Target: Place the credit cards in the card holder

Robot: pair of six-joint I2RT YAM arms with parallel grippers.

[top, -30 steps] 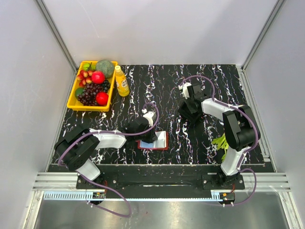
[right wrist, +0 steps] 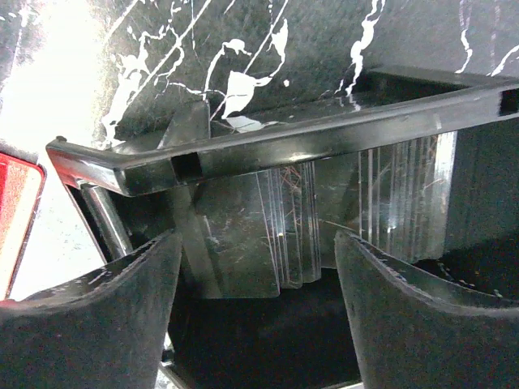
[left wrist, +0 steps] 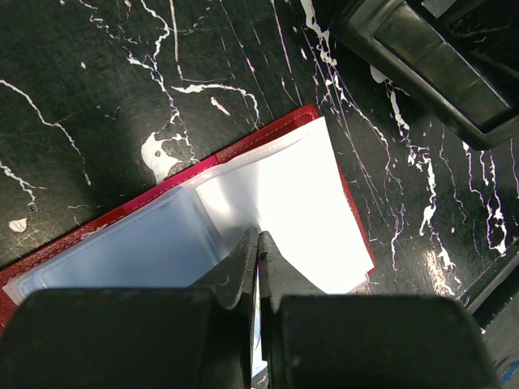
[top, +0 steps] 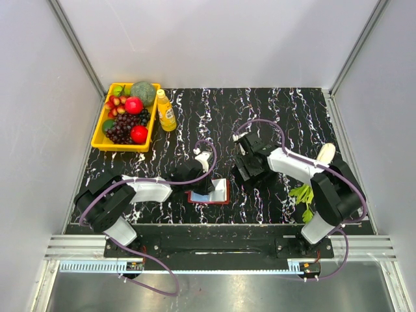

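Observation:
My left gripper is shut, its tips resting on the open red-edged card wallet [top: 220, 191] with white and pale blue sleeves [left wrist: 288, 198]; nothing clear shows between its fingers. Just right of that, my right gripper is part open over a black box-like organizer [right wrist: 308, 138], whose frame and clear slots [right wrist: 405, 194] lie under the fingers. I cannot tell whether it grips any of it. In the left wrist view a corner of this black object [left wrist: 438, 65] is near the wallet. Individual cards cannot be made out.
A yellow basket of fruit [top: 97, 140] and an orange bottle [top: 166, 114] stand at the back left. A pale vegetable with leaves [top: 302, 195] lies at the right edge, partly behind the right arm. The back middle of the dark table is clear.
My right gripper and the black organizer under it have moved toward the front left, closer to the wallet. The left arm looks unchanged.

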